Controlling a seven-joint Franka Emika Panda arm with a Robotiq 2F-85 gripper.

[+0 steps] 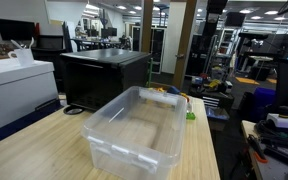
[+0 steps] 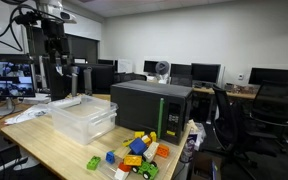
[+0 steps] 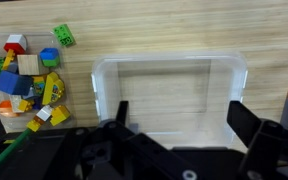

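Note:
A clear, empty plastic bin stands on the wooden table; in the wrist view the same bin lies right below me. My gripper is open above it, its black fingers wide apart with only the bin's floor showing between them. Colourful blocks and toys fill a clear tray to the left of the bin in the wrist view. A green block rests on the table just outside that tray. Exterior view 2 shows the toys near the table's front edge, and the arm raised at upper left.
A black microwave with a green strip stands beside the bin. A white box is at the left in exterior view 1. Bare tabletop stretches left of the bin. Office chairs stand off the table.

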